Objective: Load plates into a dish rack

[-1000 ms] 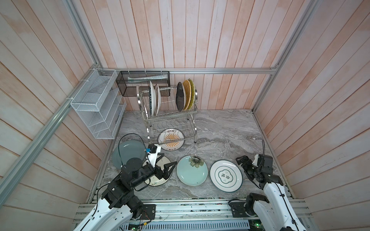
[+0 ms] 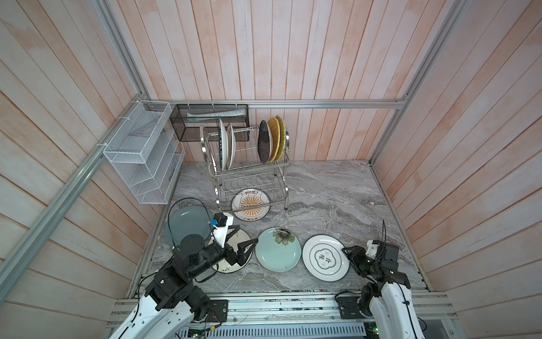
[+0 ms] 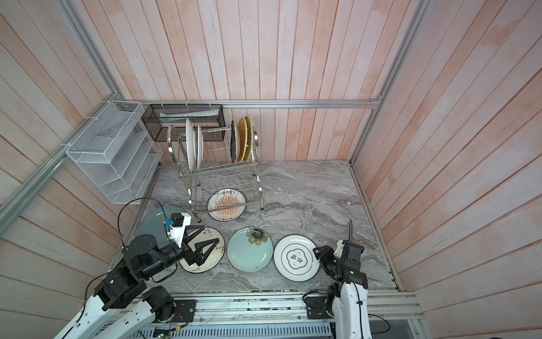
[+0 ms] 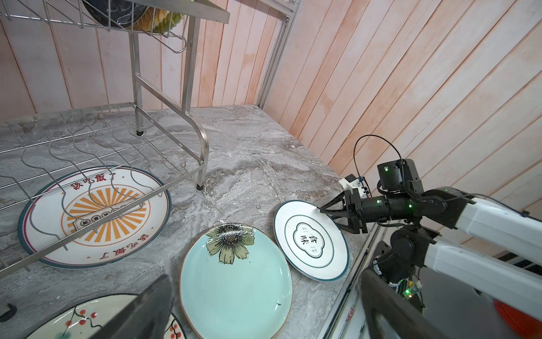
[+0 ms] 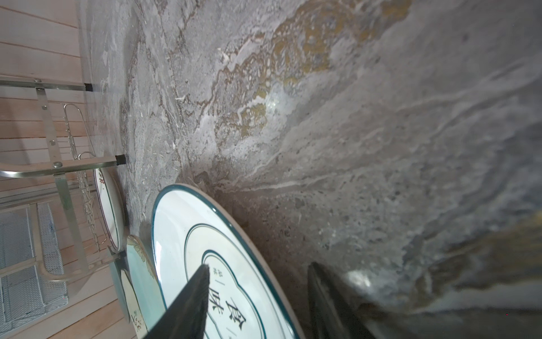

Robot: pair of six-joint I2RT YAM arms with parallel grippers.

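A steel two-tier dish rack (image 2: pixel 286 169) holds several upright plates on top. Flat on the counter lie a white plate with black lettering (image 2: pixel 325 257), a celadon flower plate (image 3: pixel 250 251), a floral cream plate (image 3: pixel 209 257), a grey-blue plate (image 2: pixel 185 220) and a sunburst plate (image 4: pixel 94 214) under the rack. My left gripper (image 2: pixel 249 244) hangs open over the cream plate, nothing between its fingers. My right gripper (image 2: pixel 349 253) is low at the right rim of the lettered plate, its fingers apart around that rim in the right wrist view; whether they touch it I cannot tell.
A white wire shelf (image 2: pixel 141 152) is on the left wall, and a black wire basket (image 2: pixel 180 124) hangs behind the rack. The back right counter (image 2: pixel 333 186) is clear.
My right gripper has moved down and towards the near side, onto the lettered plate's rim. The lettered and flower plates have shifted slightly left. The left arm has barely moved.
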